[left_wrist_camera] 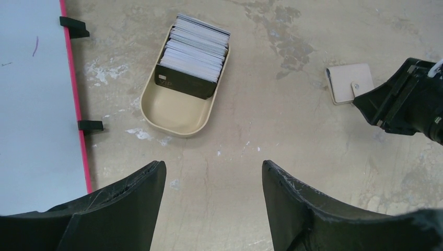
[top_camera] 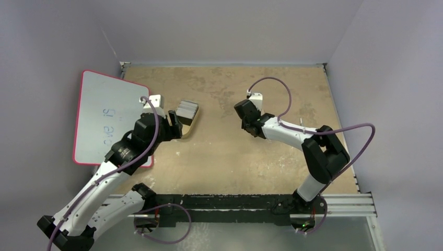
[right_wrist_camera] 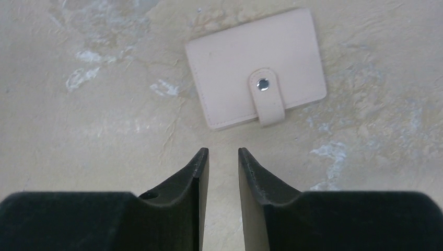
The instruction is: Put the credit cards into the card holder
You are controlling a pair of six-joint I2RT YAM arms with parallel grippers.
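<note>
Upright in the front-to-back row, the credit cards point(left_wrist_camera: 194, 48) fill one end of a cream tray point(left_wrist_camera: 172, 112), a black "VIP" card point(left_wrist_camera: 185, 81) facing outward. My left gripper is parted and empty, near the tray in the top view. Closed by its snap strap, the pale pink card holder lies flat on the table; the left wrist view shows the same card holder point(left_wrist_camera: 345, 78) to the right. Just short of its strap side, my right gripper has its fingers part open with nothing between them. The right arm hides the holder from above.
A whiteboard point(top_camera: 107, 117) with a pink edge lies along the table's left side, black clips point(left_wrist_camera: 91, 125) on its rim. Bare table point(top_camera: 217, 157) spreads between the tray and the right arm.
</note>
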